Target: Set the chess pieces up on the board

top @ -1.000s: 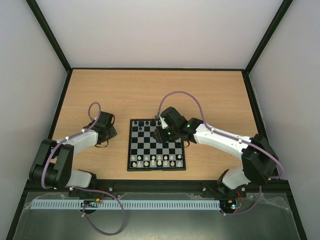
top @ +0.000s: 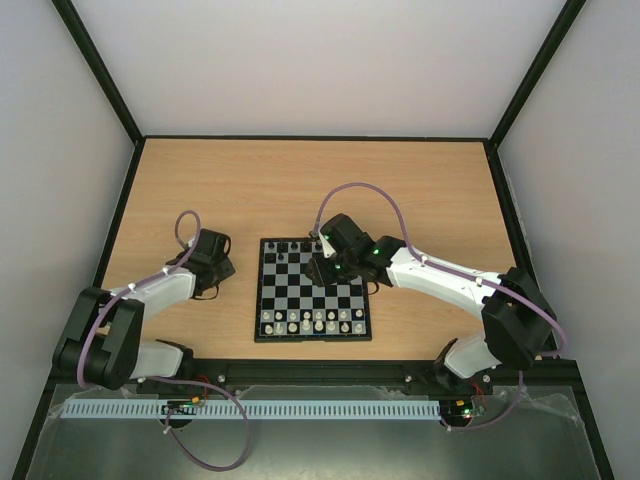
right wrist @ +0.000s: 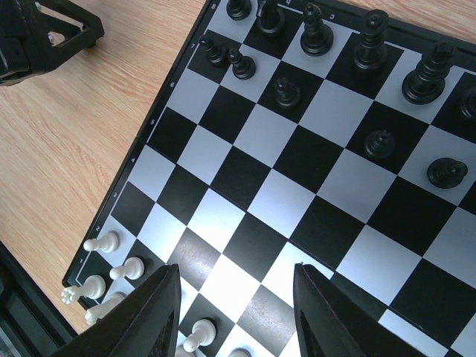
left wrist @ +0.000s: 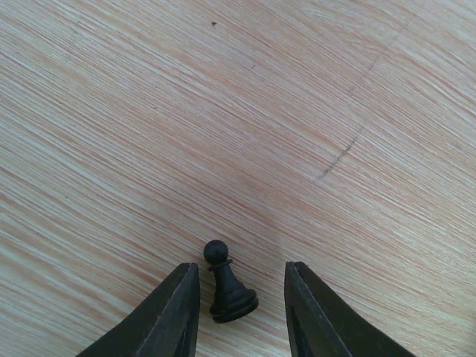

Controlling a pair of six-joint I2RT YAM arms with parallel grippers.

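Note:
A black pawn (left wrist: pixel 232 301) seems to lie on its side on the bare wood in the left wrist view. My left gripper is open over it, and the pawn shows in the gap between the fingers, apparently free of both. From above, this arm is left of the chessboard (top: pixel 258 290). My right gripper hangs open over the middle of the board, with squares and a few white pieces showing between its fingers. White pieces (right wrist: pixel 94 287) stand in rows at the near side; black pieces (right wrist: pixel 317 33) line the far side, with several black pawns (right wrist: pixel 287 92) in front.
My right arm (top: pixel 440 280) reaches across the board's right part and hides some squares. The left arm's dark body (right wrist: pixel 44 41) shows at the upper left of the right wrist view. Bare table (top: pixel 300 185) stretches behind the board.
My left gripper has shifted very slightly to the right and toward the front edge. The right arm and the pieces visible on the board look unchanged.

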